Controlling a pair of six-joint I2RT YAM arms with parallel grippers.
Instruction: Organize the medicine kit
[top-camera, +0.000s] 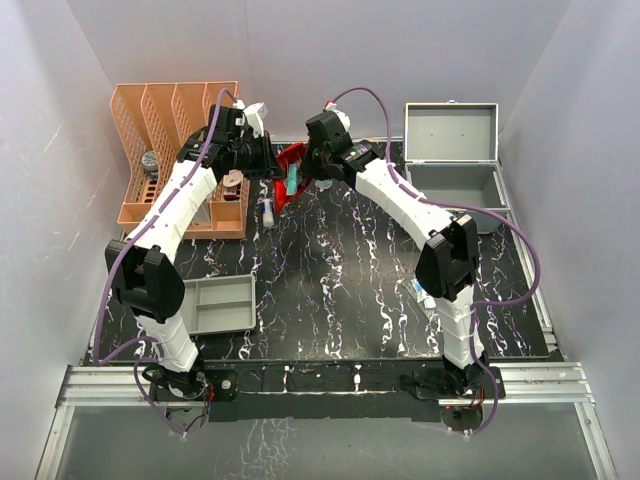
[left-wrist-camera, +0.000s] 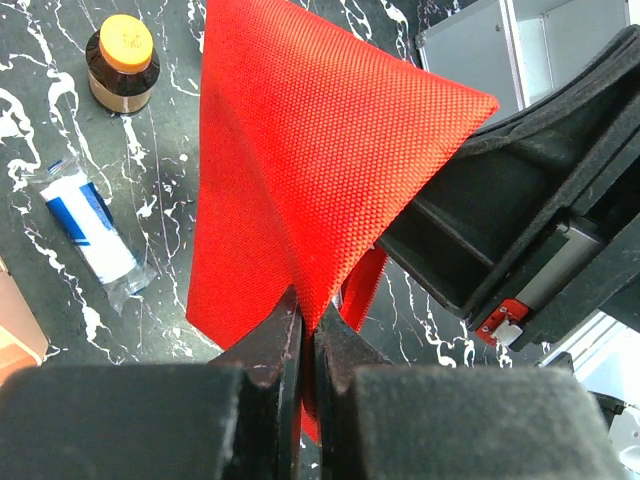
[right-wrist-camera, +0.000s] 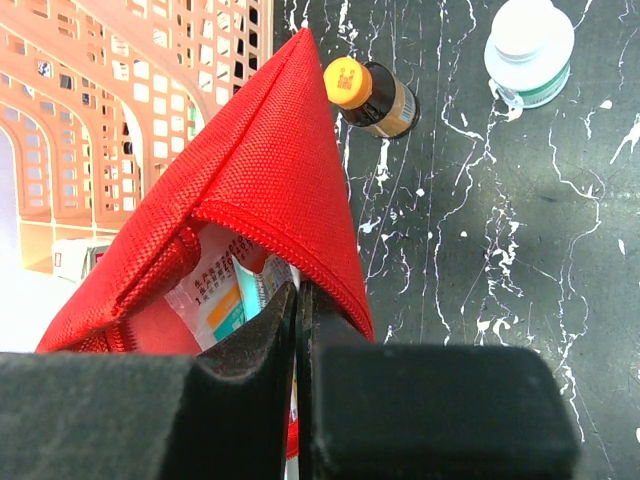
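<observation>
A red fabric pouch (top-camera: 291, 176) hangs between my two grippers above the back middle of the table. My left gripper is shut on one edge of it, the cloth rising from between the fingers. At the pouch's open mouth, my right gripper is shut too. The pouch's mouth gapes, and clear-wrapped packets (right-wrist-camera: 245, 300) with teal and orange print show inside. On the table stand a brown bottle with an orange cap (left-wrist-camera: 122, 62) and a white-capped container (right-wrist-camera: 528, 50). A blue-and-white wrapped roll (left-wrist-camera: 90, 228) lies near them.
An orange divided rack (top-camera: 140, 110) stands at the back left. In front of it lies a grey two-part tray (top-camera: 222, 304). An open grey box (top-camera: 450, 180) is at the back right, and small packets (top-camera: 420, 296) lie near the right arm. The table's middle is clear.
</observation>
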